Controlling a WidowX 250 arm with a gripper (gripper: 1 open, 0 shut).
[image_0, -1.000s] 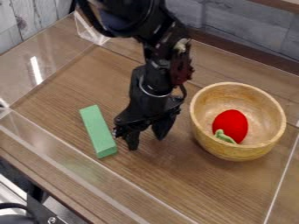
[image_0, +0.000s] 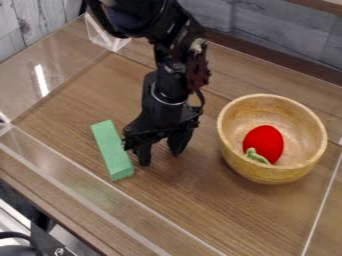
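Note:
The black gripper (image_0: 158, 140) hangs over the middle of the wooden table, its fingers spread low near the tabletop, to the right of a light green bar (image_0: 111, 148). The bar lies lengthwise on the table. Nothing is between the fingers.
A yellow bowl (image_0: 297, 166) at the right holds a red round object (image_0: 265, 140) and a small green item (image_0: 255, 156). The table (image_0: 160, 205) is clear in front, but a clear plastic object sits at the back left.
The gripper has moved slightly back, away from the front edge. The green bar and the bowl look unchanged.

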